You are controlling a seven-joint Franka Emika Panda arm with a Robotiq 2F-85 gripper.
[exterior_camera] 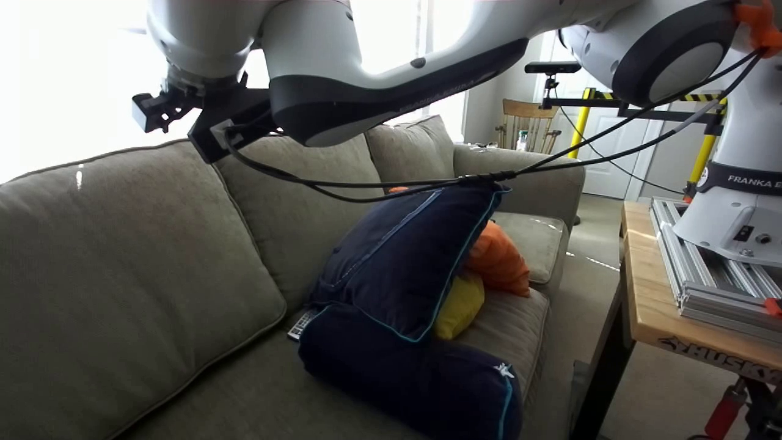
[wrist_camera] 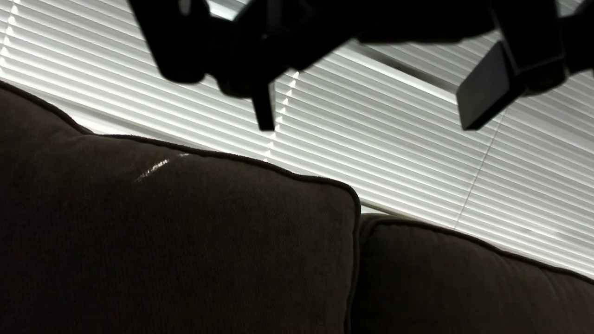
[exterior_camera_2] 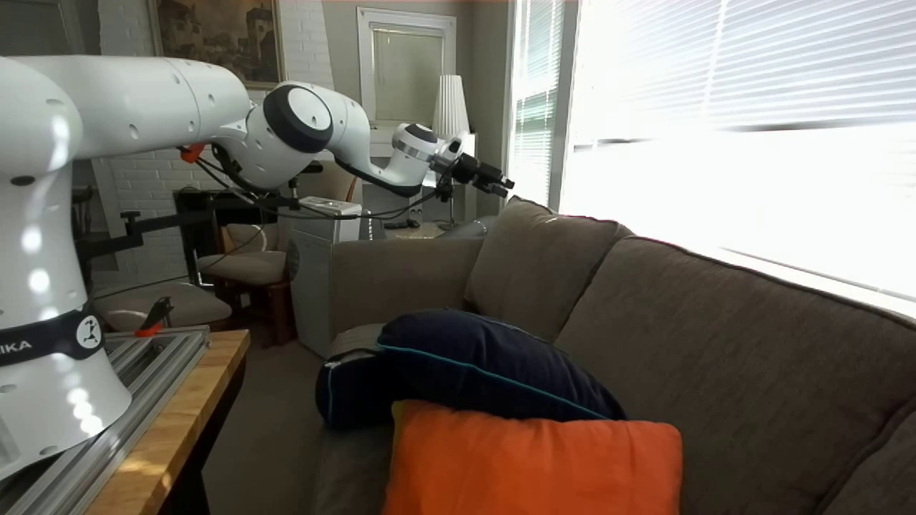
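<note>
Just above the sofa's back cushions, my gripper (exterior_camera_2: 504, 186) points toward the bright window. Its two fingers (wrist_camera: 483, 89) stand wide apart in the wrist view, with only window blinds (wrist_camera: 384, 139) visible between them, so it is open and empty. Below, on the seat, a dark navy pillow (exterior_camera: 418, 249) with turquoise piping leans over a navy bolster (exterior_camera: 410, 374). A grey remote (exterior_camera: 301, 325) pokes out from beside them, partly covered. Behind lie a yellow pillow (exterior_camera: 460, 304) and an orange pillow (exterior_camera_2: 532, 463).
The sofa's back cushion (wrist_camera: 222, 239) rises close below the gripper. Black cables (exterior_camera: 352, 192) hang from the arm above the navy pillow. A wooden bench (exterior_camera: 645, 293) carries the arm's base. The near left seat (exterior_camera: 212, 399) is bare.
</note>
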